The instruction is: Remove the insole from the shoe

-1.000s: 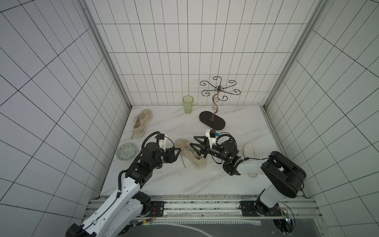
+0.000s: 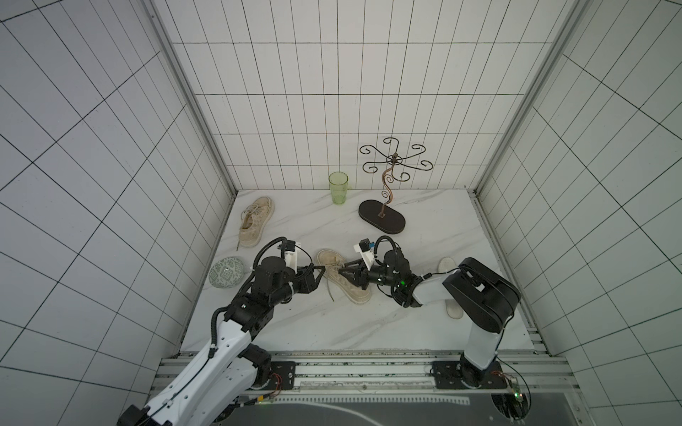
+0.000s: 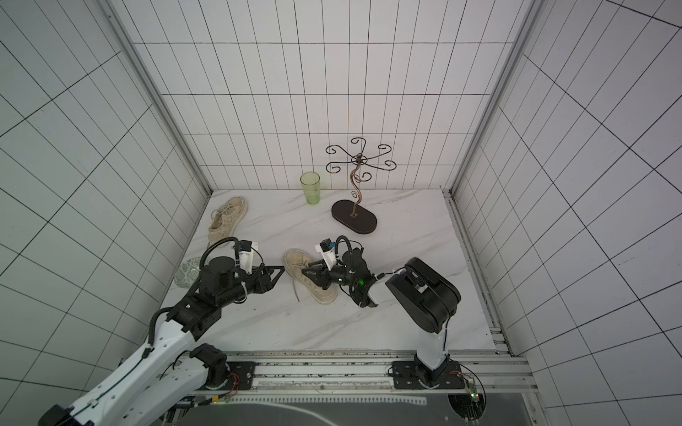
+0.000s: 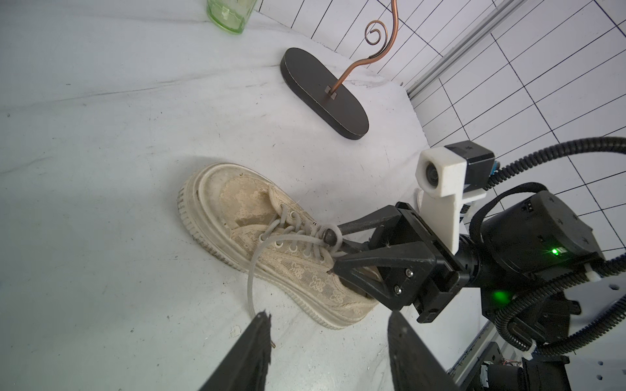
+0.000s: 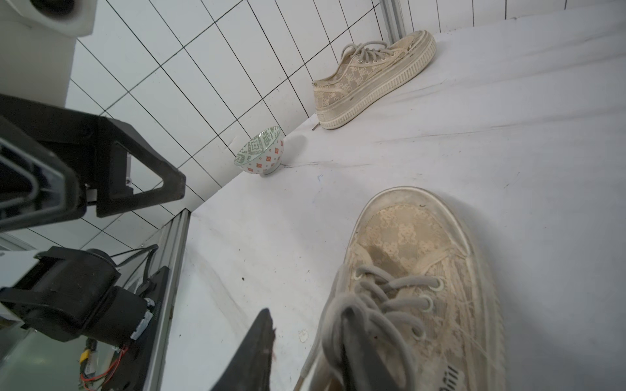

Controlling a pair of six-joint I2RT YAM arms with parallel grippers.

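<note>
A worn beige lace shoe (image 4: 228, 195) lies in the middle of the table, toe leftward, its long lace trailing onto the surface. My right gripper is down at its laces near the opening; in the right wrist view one finger is behind or among the loops, the other beside them, fingers part open. Whether it grips anything is unclear. The inside of the shoe is hidden. My left gripper is open, apart from the shoe, to its near left. A flat pale insole (image 2: 451, 306) lies at the table's right, partly behind the right arm.
A second shoe (image 5: 368, 78) lies at the back left, with a patterned bowl (image 5: 259, 153) in front of it. A green glass (image 2: 338, 188) and a metal stand (image 2: 373, 220) stand at the back. The table between them and the middle shoe is clear.
My right gripper has moved left and down onto the shoe's laces, turning as it went. The left arm is nearly still.
</note>
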